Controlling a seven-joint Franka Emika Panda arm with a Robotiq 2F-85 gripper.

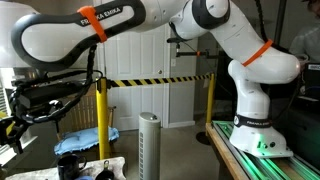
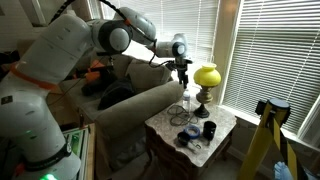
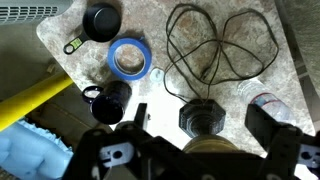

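My gripper stands open in the wrist view, its two dark fingers spread wide, with nothing held between them. It hangs above the table, high in exterior view 2. Below lie a black mug (image 3: 110,101), a blue tape roll (image 3: 129,59), a small black pan (image 3: 101,22) and a tangled dark cable (image 3: 215,45). A dark faceted base (image 3: 202,118) shows between the fingers, with a gold rounded part at the lower edge. A clear plastic bottle (image 3: 268,104) with a reddish label is near the right finger.
The lamp with a yellow shade (image 2: 207,78) rises tall from the table (image 2: 217,119), close to the gripper. A yellow post (image 1: 102,120) and a grey cylinder (image 1: 149,145) stand nearby. Bare tabletop shows around the cable.
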